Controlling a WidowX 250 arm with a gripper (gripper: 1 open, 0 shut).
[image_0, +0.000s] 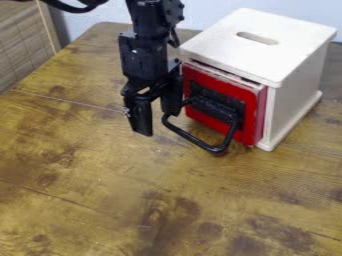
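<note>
A white toy oven cabinet (290, 72) stands on the wooden table at the right, a slot in its top. Its red front door (247, 130) has a dark centre and a black loop handle (214, 147) sticking out low. My black gripper (154, 107) hangs open at the left of the door, beside the upper end of the handle, its fingers pointing down. Whether it touches the handle I cannot tell.
The wooden table (107, 190) is clear at the left and front. A woven panel (20, 50) stands at the far left edge.
</note>
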